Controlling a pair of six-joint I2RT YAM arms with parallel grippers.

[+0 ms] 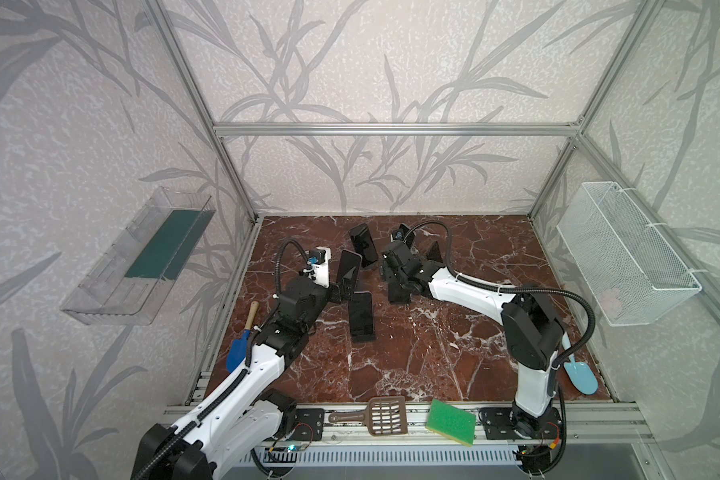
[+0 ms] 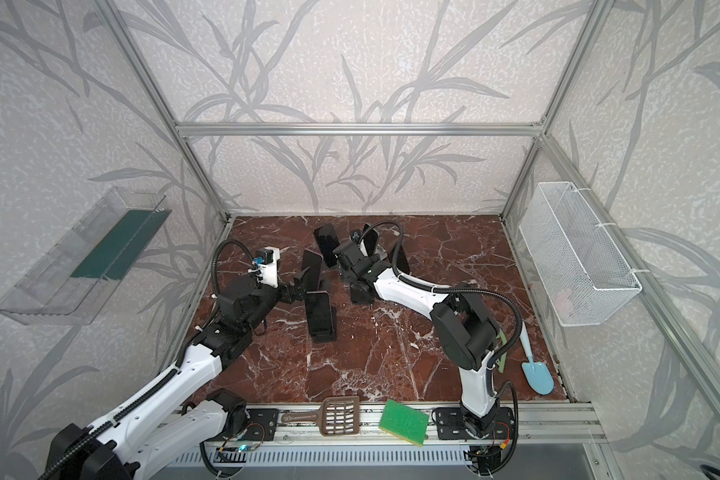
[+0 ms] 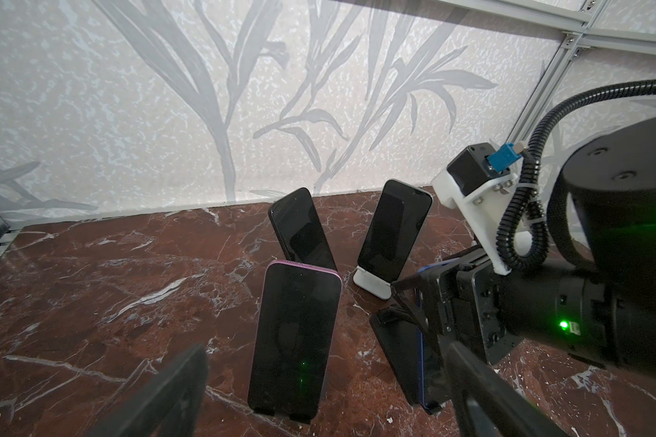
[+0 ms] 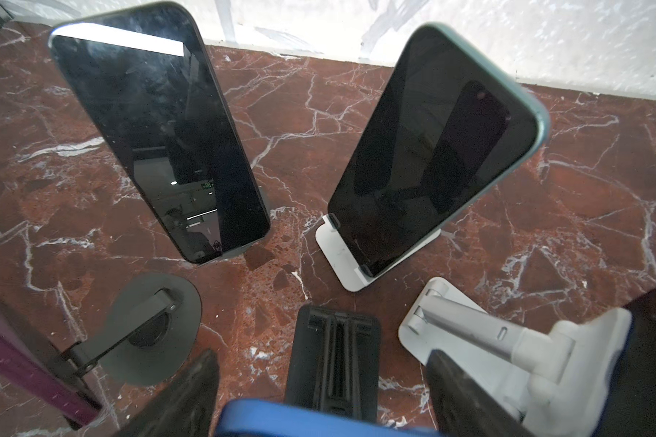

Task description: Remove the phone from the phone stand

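Several phones stand on stands in the table's middle. The pink-edged phone [image 3: 295,335] faces my left gripper, which is open and empty. At the back are a black phone [image 4: 160,138] and a pale-edged phone [image 4: 433,145] on a white stand [image 4: 339,255]. A blue-edged phone [image 4: 320,416] stands between the fingers of my right gripper, which are part open; whether they touch it I cannot tell. A folding white stand [image 4: 473,327] holds another dark phone on the right. Another phone [image 1: 361,316] sits nearer the front.
A white mesh basket [image 1: 624,256] hangs right, a clear tray [image 1: 136,256] left. A blue shovel [image 1: 237,352], light-blue shovel [image 1: 580,376], slotted turner [image 1: 384,416] and green sponge [image 1: 450,421] lie at the edges. The table's front is mostly clear.
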